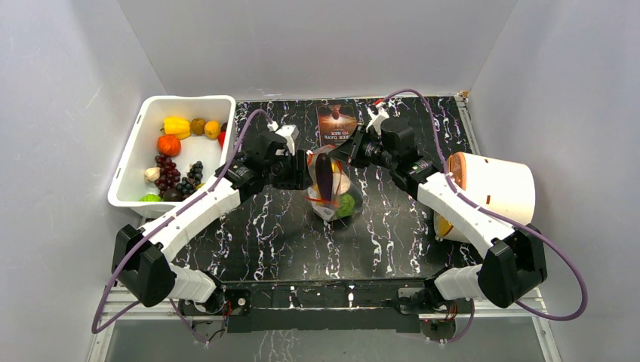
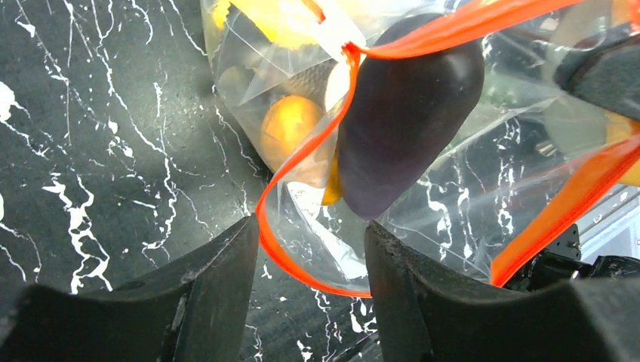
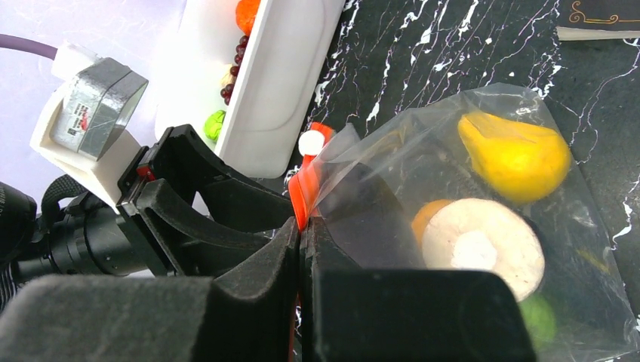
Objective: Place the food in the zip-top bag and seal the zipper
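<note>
The clear bag [image 1: 355, 202] with an orange zipper edge [image 2: 302, 154] stands mid-table, its mouth spread. A dark purple eggplant [image 2: 407, 113] leans inside it. Through the plastic I see a yellow food [image 3: 521, 154], a round pale-topped food [image 3: 483, 245], a green one [image 3: 537, 320] and an orange fruit [image 2: 290, 124]. At the mouth's left side, my left gripper is open, and the orange edge runs across the gap between its fingers. My right gripper is shut on the zipper edge at the mouth's far side; the white slider [image 3: 311, 142] shows beyond.
A white bin [image 1: 128, 170] with fruit and vegetables stands at the left. Behind the bag lies a dark book [image 1: 336, 121]. A cream cylinder [image 1: 498, 188] lies at the right. The table front is clear.
</note>
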